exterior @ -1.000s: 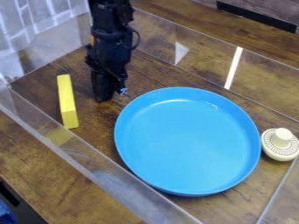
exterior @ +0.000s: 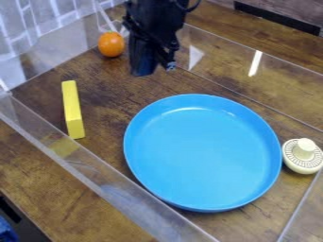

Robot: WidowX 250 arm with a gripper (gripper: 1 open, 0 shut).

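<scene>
My dark gripper [exterior: 164,55] hangs in the upper middle of the camera view, raised over the back of the wooden surface, right of an orange round object [exterior: 111,43]. I see nothing held in it; its fingers look close together, though blurred. A yellow block [exterior: 72,109] lies on the left, and a large blue round plate [exterior: 202,151] fills the lower right.
A white ribbed round object with a knob [exterior: 303,161] sits right of the plate. Clear transparent walls edge the area. Bare wood [exterior: 240,66] lies behind the plate and around the yellow block.
My gripper has risen and moved back and slightly right from low beside the yellow block, uncovering the orange object. The plate and block have not moved.
</scene>
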